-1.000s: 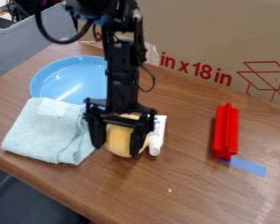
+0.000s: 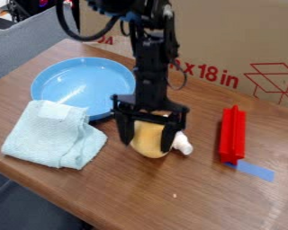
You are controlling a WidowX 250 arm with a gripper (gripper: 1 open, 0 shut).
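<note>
My gripper (image 2: 147, 131) is open and low over a yellow rounded object (image 2: 149, 145) on the wooden table, its dark fingers to either side of or over that object's top. A white item (image 2: 183, 144) lies just to the right of the yellow object, partly hidden behind the gripper. Whether the fingers touch the yellow object is hard to tell.
A blue plate (image 2: 76, 81) sits at the back left, with a folded pale cloth (image 2: 53, 135) in front of it. A red long object (image 2: 232, 135) lies to the right beside blue tape (image 2: 255, 171). The front right of the table is clear.
My gripper has shifted right together with the yellow object. The white item now shows lower and further right, more of it hidden by the gripper.
</note>
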